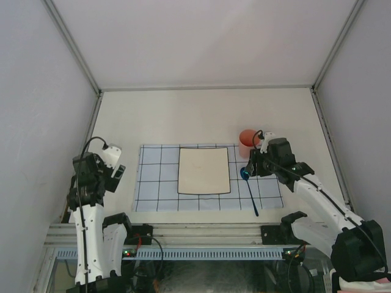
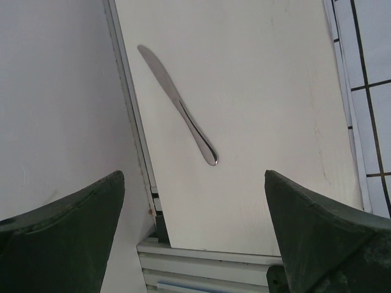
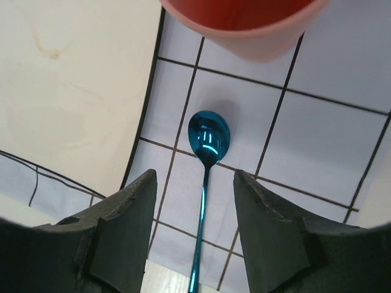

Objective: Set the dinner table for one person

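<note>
A cream square plate (image 1: 203, 171) lies on the white mat (image 1: 157, 177) with black grid lines. To its right is a blue spoon (image 1: 250, 194), bowl away from me, its handle running past the mat's near edge. The pink-red cup (image 1: 245, 149) stands at the mat's far right; in the right wrist view its rim (image 3: 256, 33) fills the top. My right gripper hangs over the spoon, fingers partly apart and nothing held. A silver knife (image 2: 178, 105) lies on bare table at the left. Near it, my left gripper is open and empty.
The far part of the table (image 1: 171, 116) is bare. Walls close in on both sides, and a metal rail (image 1: 201, 235) runs along the near edge. At the lower right corner, a container is partly hidden by the right arm.
</note>
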